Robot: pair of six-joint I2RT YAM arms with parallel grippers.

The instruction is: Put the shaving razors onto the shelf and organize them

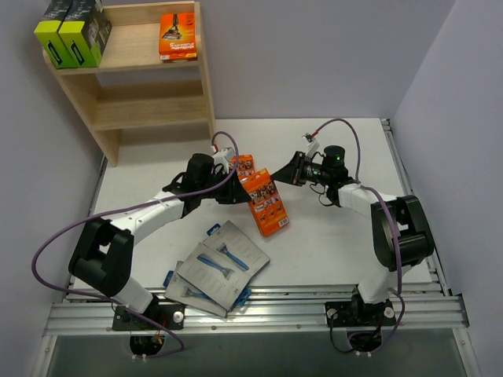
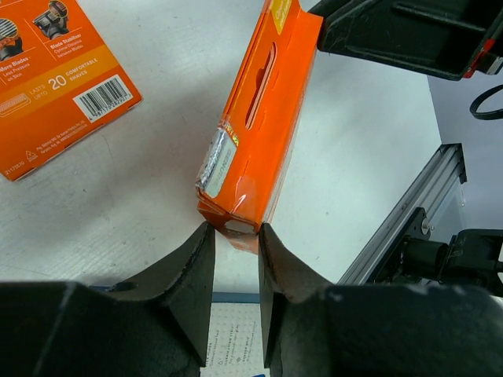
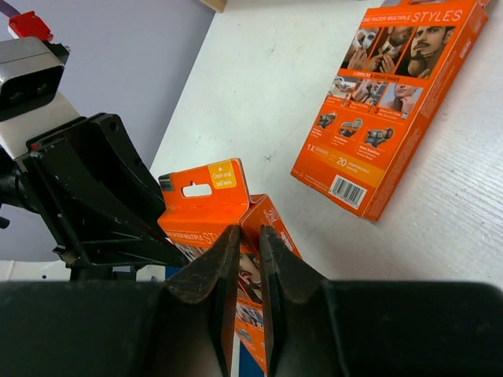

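An orange razor box hangs at a tilt between my two grippers. My right gripper is shut on its upper corner, beside the hanging tab. At another edge of the same box, my left gripper has its fingertips slightly apart; whether they pinch it cannot be told. A second orange razor box lies flat on the table behind, partly hidden by the left arm from above. On the upper shelf of the wooden unit stands another orange box, at the right end.
Two green-and-black boxes occupy the upper shelf's left end. The lower shelf board looks empty. Grey flat packs with blue items overlap at the table's front left. Table space at the right is clear.
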